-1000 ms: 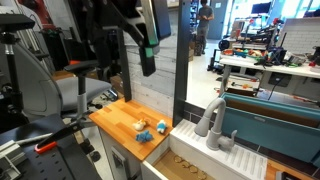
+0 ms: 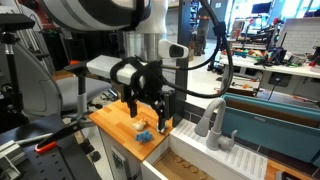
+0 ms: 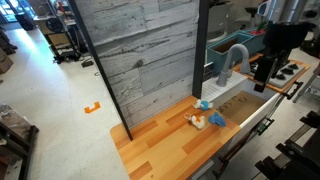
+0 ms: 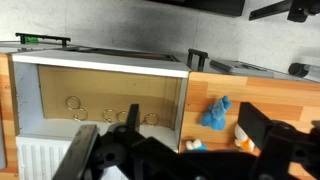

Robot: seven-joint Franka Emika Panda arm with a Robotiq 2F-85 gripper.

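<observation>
My gripper (image 2: pixel 147 108) hangs open above the wooden counter, its dark fingers wide apart with nothing between them. In the wrist view the gripper straddles the wall between the open drawer (image 4: pixel 60 79) and the counter. A blue toy (image 4: pixel 213 115) lies on the wood at the drawer's side, with a white and orange toy (image 4: pixel 243 138) beyond it. Close to the drawer wall is a blue and white toy (image 4: pixel 196 145), partly cut off from sight by the fingers. The second exterior view shows all three apart on the counter.
Several thin rings (image 4: pixel 82 114) lie in the drawer. A grey faucet (image 2: pixel 205 120) rises beside the white ribbed drainboard (image 2: pixel 228 160). The black post (image 3: pixel 108 65) and grey plank wall (image 3: pixel 158 40) border the counter (image 3: pixel 165 140). Bare wood lies left of the toys there.
In the first exterior view my gripper has come down steadily and shifted somewhat to the right, staying open. The toys and drawer have not moved.
</observation>
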